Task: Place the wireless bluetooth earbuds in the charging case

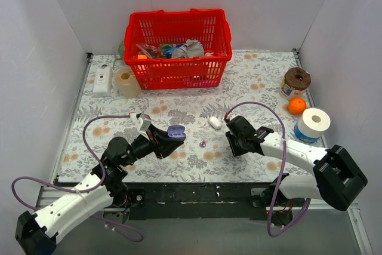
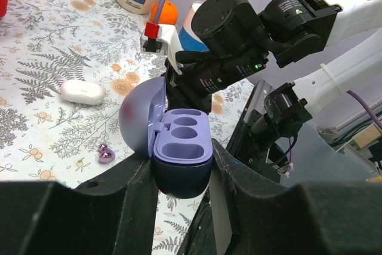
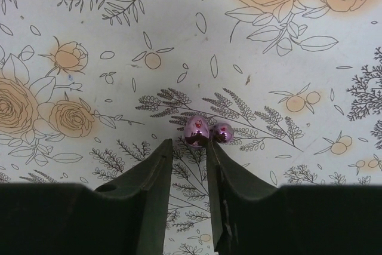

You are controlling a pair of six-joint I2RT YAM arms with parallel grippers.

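Observation:
A purple charging case [image 2: 182, 132] with its lid raised is pinched upright in my left gripper, held above the table; its visible slots look empty. In the top view the same case [image 1: 176, 131] is at the tip of the left arm. Two shiny purple earbuds lie apart on the tablecloth: one earbud [image 3: 196, 130] under my right gripper and, left of it, the other earbud. My right gripper is part open, with nothing between its fingers; in the right wrist view its fingertips overlap the near side of the earbud under it. From the top, the right gripper [image 1: 231, 143] is right of one earbud and over the other.
A white oblong object [image 1: 215, 122] lies behind the earbuds. At the back stands a red basket [image 1: 179, 70]; a tape roll [image 1: 127, 82] and white power strip [image 1: 102, 80] are left. An orange [image 1: 296, 106], jar [image 1: 295, 83] and white roll [image 1: 312, 125] line the right edge.

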